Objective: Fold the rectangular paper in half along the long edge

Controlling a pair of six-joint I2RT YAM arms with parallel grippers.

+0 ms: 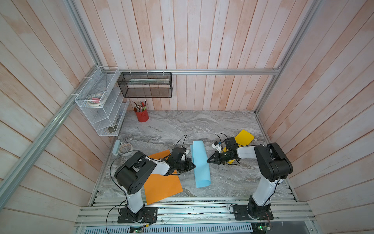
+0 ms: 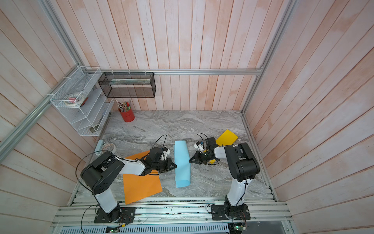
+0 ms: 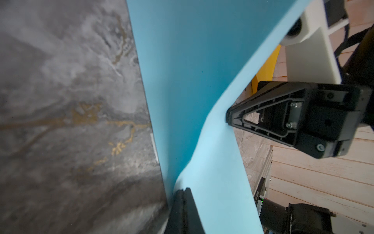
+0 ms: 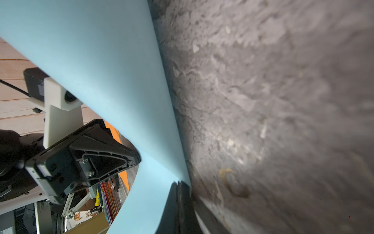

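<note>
The light blue paper (image 1: 201, 163) lies lengthwise in the middle of the marble table, bent over along its long side into a loose curl, with part of the lower layer showing beside it. My left gripper (image 1: 192, 167) is shut at the paper's left side, its fingertips pressed at the curled edge in the left wrist view. My right gripper (image 1: 210, 159) is shut at the opposite side, its fingertips touching the paper low by the table in the right wrist view. I cannot tell whether any paper is between either pair of fingers.
Orange sheets (image 1: 162, 189) lie under and beside the left arm; yellow sheets (image 1: 243, 137) lie beyond the right arm. A red pen cup (image 1: 142, 115) stands at the back left below a black wire basket (image 1: 145, 93). The back middle of the table is clear.
</note>
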